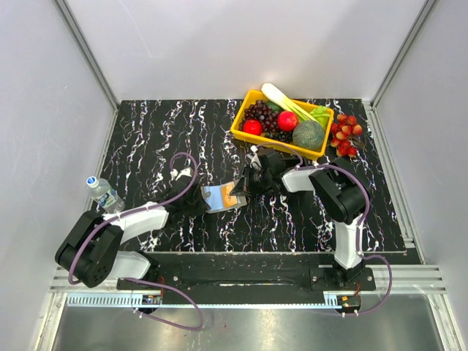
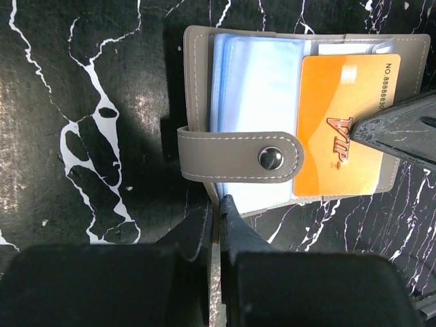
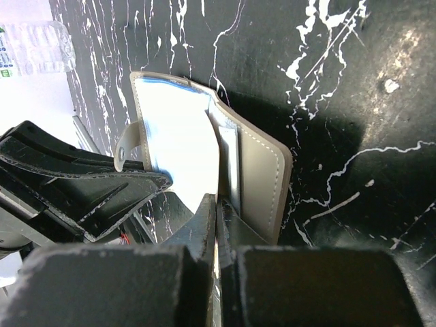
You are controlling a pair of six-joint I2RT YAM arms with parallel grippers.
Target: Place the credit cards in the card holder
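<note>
The grey card holder [image 2: 409,54] lies open on the black marble table, showing clear blue-edged sleeves [image 2: 259,88] and an orange card [image 2: 337,170] on the right. My left gripper is shut on the holder's edge beside its snap strap [image 2: 225,155]. My right gripper is shut at the sleeves' edge; whether anything thin is between its fingertips is unclear. In the left wrist view its finger [image 2: 395,126] reaches over the orange card.
A yellow basket [image 1: 241,133] of fruit and vegetables stands at the back right, red fruit [image 1: 346,135] beside it. A water bottle [image 1: 106,195] lies or stands at the left. The back left of the table is clear.
</note>
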